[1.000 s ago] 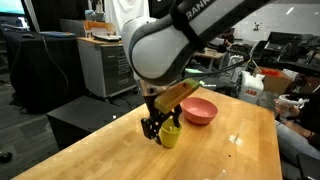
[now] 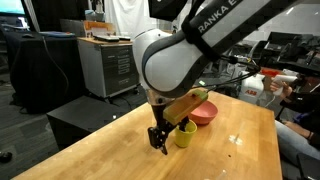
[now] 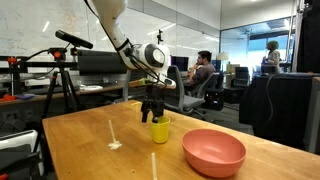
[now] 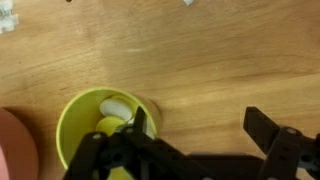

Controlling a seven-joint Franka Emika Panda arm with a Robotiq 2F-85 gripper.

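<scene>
A yellow cup [image 4: 68, 128] stands upright on the wooden table, with yellow and white items [image 4: 117, 106] inside it. My gripper points down beside the cup, its fingers wide apart and table and part of the cup's rim visible between them. In the wrist view, one of its fingers [image 4: 134, 148] overlaps the cup's rim; whether they touch I cannot tell. From the second exterior side, the cup [image 3: 160, 131] partly shows below the gripper. A pink bowl [image 3: 213, 150] sits near the cup.
Two thin white pieces lie on the table, one a stick [image 3: 153, 167] near the front and the other a small piece [image 3: 114, 135] farther left. The table [image 2: 75, 163] is clear on the left in the first exterior view.
In the first exterior view, the cup now shows farther right, closer to the bowl. My gripper has shifted relative to it and sits slightly lower, on its left side.
</scene>
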